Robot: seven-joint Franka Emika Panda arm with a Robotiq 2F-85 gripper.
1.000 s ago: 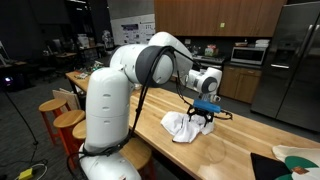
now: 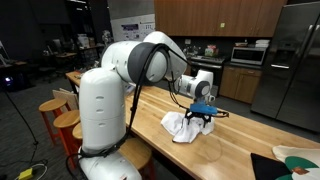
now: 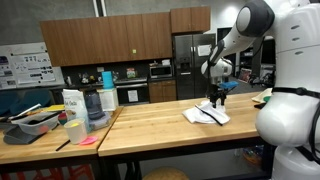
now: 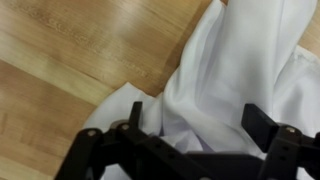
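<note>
A white cloth [image 2: 184,127] lies crumpled on the wooden table, with folds and a raised ridge. In the wrist view the cloth [image 4: 205,90] fills the middle and right, running down between the fingers. My gripper is open, its two dark fingers set wide apart over the cloth's folds. Seen from the first exterior view, the gripper [image 2: 205,112] is low over the cloth's far right part. Whether the fingertips touch the cloth I cannot tell. In the second exterior view the cloth [image 3: 198,113] is near the table's right end.
Bare table [image 2: 225,150] lies right of the cloth. A black mat [image 2: 268,167] and a green-edged white tray [image 2: 297,156] are at the near right. Cabinets and a fridge stand behind the table. Containers, among them a white cup [image 3: 75,131], crowd the left end.
</note>
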